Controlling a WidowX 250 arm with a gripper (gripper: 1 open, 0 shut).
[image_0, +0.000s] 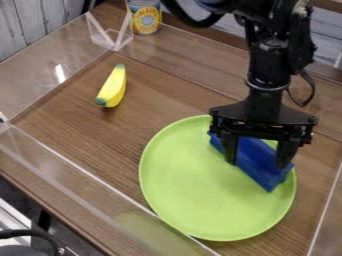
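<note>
My black gripper (257, 140) hangs over the blue block (259, 172) on the green plate (187, 195), its two fingers down on either side of the block's upper part. The block lies at a slant on the right half of the plate, partly hidden behind the gripper. Whether the fingers touch it or have closed on it I cannot tell.
A yellow banana (112, 86) lies on the wooden table at the upper left. A can (143, 16) stands at the back near a clear bin edge. The middle left of the table is bare.
</note>
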